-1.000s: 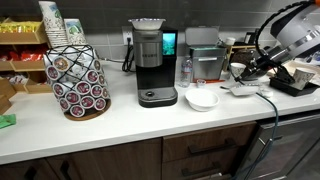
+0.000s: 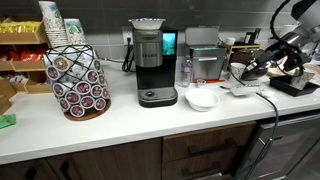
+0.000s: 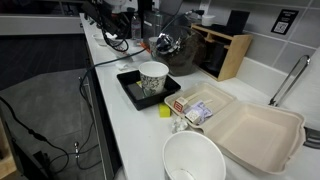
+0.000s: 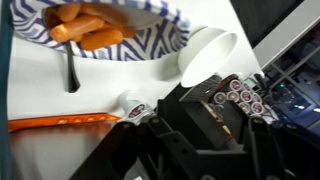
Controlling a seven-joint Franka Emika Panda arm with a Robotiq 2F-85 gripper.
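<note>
My gripper shows dark at the bottom of the wrist view, its fingers apart with no object visible between them. At upper left in that view, a blue-and-white patterned bowl point(image 4: 160, 40) holds orange, carrot-like pieces point(image 4: 95, 28). A dark handle point(image 4: 72, 72) sticks out below it. Nearby lie a long orange item point(image 4: 62, 121) and a small white cup point(image 4: 130, 104). The white bowl point(image 4: 207, 55) lies farther off. In exterior view 1, the white arm point(image 2: 293, 43) reaches in from the right, over the counter's far end; its fingertips are hard to make out there.
A coffee maker point(image 2: 155, 65) and a pod rack point(image 2: 80, 85) stand left of the white bowl. Exterior view 2 shows a paper cup point(image 3: 153, 76) on a black tray, a beige tray point(image 3: 262, 128) and a white container point(image 3: 193, 158). The counter's front left is clear.
The arm has risen slightly at the right end of the counter. The coffee maker, white bowl and pod rack have stayed where they were.
</note>
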